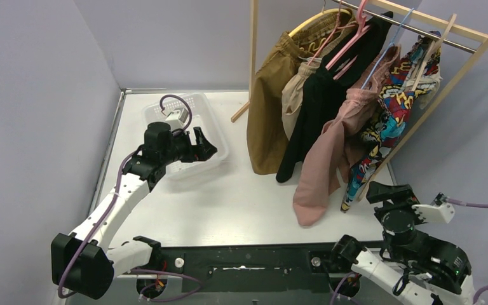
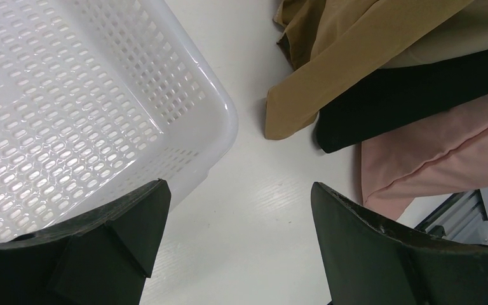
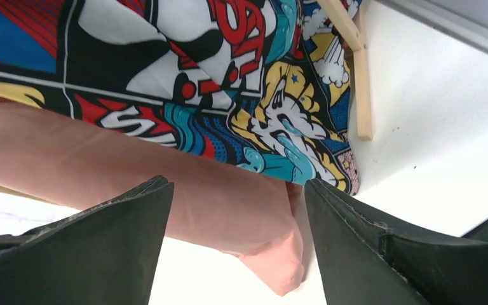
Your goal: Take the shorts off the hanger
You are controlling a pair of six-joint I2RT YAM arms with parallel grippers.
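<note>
Colourful comic-print shorts (image 1: pixel 394 101) hang from a wooden hanger (image 1: pixel 433 51) at the right end of the rail. They fill the upper part of the right wrist view, below which pink trousers (image 3: pixel 184 184) show. My right gripper stands apart from the cloth at the table's right front, fingers spread and nothing between them. Over the white basket at the left, my left gripper (image 1: pixel 204 143) is open and empty. Beige bottoms (image 1: pixel 294 92), partly hidden between other garments, hang further left.
A white perforated basket (image 1: pixel 219 127) sits under my left gripper. Brown trousers (image 1: pixel 264 121) and a black garment (image 1: pixel 318 108) also hang on the rail (image 1: pixel 413 28). A wooden rack leg (image 1: pixel 445 89) stands right of the shorts. The table's middle front is clear.
</note>
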